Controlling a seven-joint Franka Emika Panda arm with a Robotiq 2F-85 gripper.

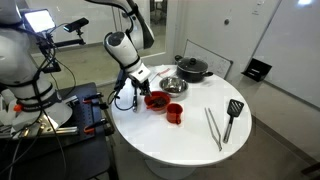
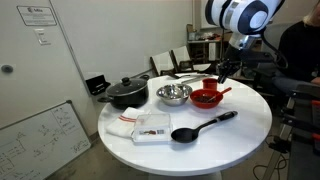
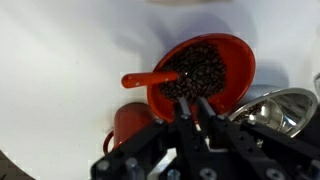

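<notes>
A red bowl with dark beans inside fills the middle of the wrist view. An orange-red spoon handle sticks out over the bowl's rim, its head among the beans. My gripper is above the bowl's near side, its fingers close together and apart from the spoon handle. Nothing can be made out between the fingertips. The red mug stands beside the bowl. In exterior view 2 the spoon handle leans out of the bowl below the arm.
A steel bowl and a lidded black pot stand close by. A black serving spoon, a clear container and a white cloth lie on the table. Tongs and a black spatula lie farther along.
</notes>
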